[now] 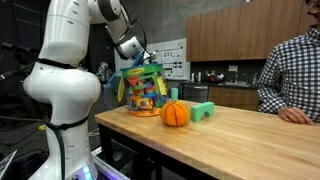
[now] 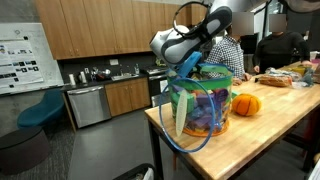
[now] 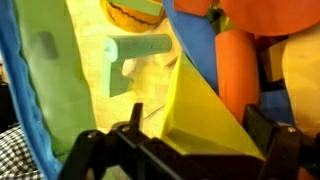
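A mesh basket with a green rim (image 1: 143,71) and colourful toys in it stands at the left end of the table. My gripper is down at the basket's top, largely hidden in both exterior views. In the wrist view my gripper is open, its dark fingers (image 3: 128,140) wide apart. A yellow block (image 3: 205,110) slants up between and beyond them; whether they touch it I cannot tell. Close by on the right are an orange cylinder (image 3: 235,72) and other toys. Past the basket's green band (image 3: 48,75), a mint-green block (image 3: 132,50) lies on the table.
An orange pumpkin (image 1: 175,113) sits in front of the basket, with the mint block (image 1: 202,110) beside it. The wooden table (image 1: 250,140) is clear toward the right front. A blue loop on the basket hangs down past its side. Someone in a checked shirt (image 1: 292,75) stands at the far side.
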